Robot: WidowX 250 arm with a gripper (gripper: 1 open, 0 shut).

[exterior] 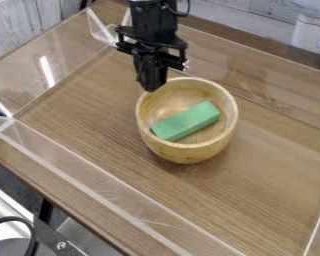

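A wooden bowl (186, 147) sits right of centre on the wooden table (83, 140), holding a green rectangular block (186, 119) lying tilted inside it. My black gripper (152, 80) hangs just behind and above the bowl's back-left rim, its tip pointing down and outside the block's area. It looks shut, with nothing visible between its fingers.
The table is clear to the left, right and front of the bowl. White and pale panels border the table at the left and top right. A black cable lies at the bottom left.
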